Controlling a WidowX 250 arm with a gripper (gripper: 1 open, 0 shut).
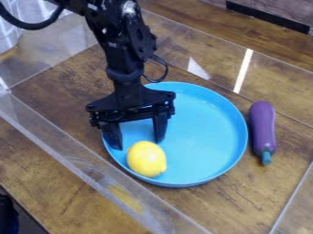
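The black gripper (134,130) hangs over the left half of a blue plate (206,130), its fingers spread open and reaching down near the plate surface. A yellow lemon-like object (146,159) sits on the plate just in front of the fingers, toward the viewer. Nothing shows held between the fingers.
A purple eggplant-like object (263,130) lies on the wooden table (263,201) right of the plate. Clear plastic edging runs diagonally along the lower left. The table behind the plate is mostly clear.
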